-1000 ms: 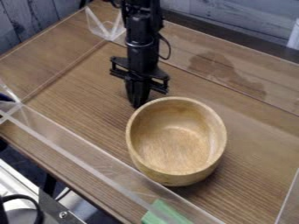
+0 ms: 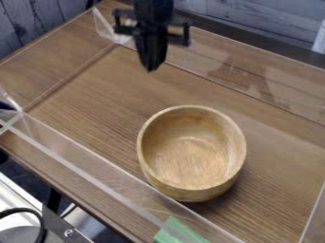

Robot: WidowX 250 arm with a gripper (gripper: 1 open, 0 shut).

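My gripper [image 2: 150, 52] is raised at the top centre, over the back of the wooden tray floor, its lower tip blurred. Its fingers are shut. A large round wooden bowl [image 2: 191, 152] sits on the floor in the front middle, well below and apart from the gripper, with nothing visible inside it.
Bare wooden floor [image 2: 89, 95] spreads left and right of the bowl. Clear plastic walls run along the left and front edges. A green patch [image 2: 178, 233] shows at the front, and a black cable lies at the bottom left.
The gripper has risen away from beside the bowl's back rim toward the top of the view. The bowl looks unmoved.
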